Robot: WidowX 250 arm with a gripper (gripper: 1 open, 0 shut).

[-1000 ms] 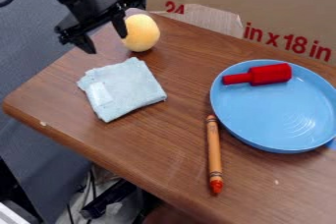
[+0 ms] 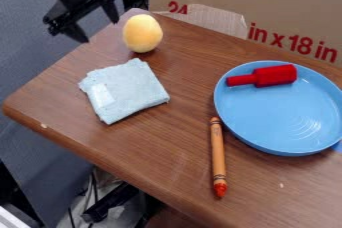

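Note:
My gripper (image 2: 99,27) hangs open in the upper left of the camera view, above the table's back-left edge, with nothing between its fingers. A yellow egg-shaped object (image 2: 143,33) stands just right of it. A folded pale blue cloth (image 2: 124,91) lies on the wooden table below. A blue plate (image 2: 278,119) on the right holds a red rolling-pin-like object (image 2: 261,75). An orange crayon (image 2: 218,157) lies left of the plate.
A large cardboard box (image 2: 249,4) stands behind the table (image 2: 147,152). The middle of the table between the egg, cloth and plate is clear, as is the front-left area.
My gripper has moved up and to the left, away from the yellow object. The things on the table have not visibly moved.

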